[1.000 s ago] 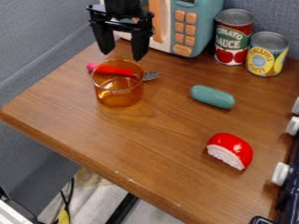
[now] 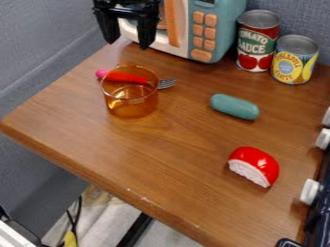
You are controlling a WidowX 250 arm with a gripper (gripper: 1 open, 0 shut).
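Observation:
The black gripper [image 2: 126, 29] is high at the top left in front of the toy microwave, its fingers apart with nothing visible between them. Below it an amber cup [image 2: 130, 102] stands on the wooden table [image 2: 142, 164], with a fork's pink handle behind it, looking red through the amber wall. A pink-handled fork [image 2: 165, 84] lies behind the cup. A teal capsule-shaped object [image 2: 233, 106] and a red-and-white piece [image 2: 254, 166] lie to the right.
A teal microwave [image 2: 204, 29], a tomato can [image 2: 257, 43] and a yellow can [image 2: 295, 62] stand at the back. A dark appliance with white knobs [image 2: 316, 222] lines the right edge. The front left of the table is clear.
The gripper has risen steadily from just above the cup toward the top edge of the view. The objects on the table have not visibly moved.

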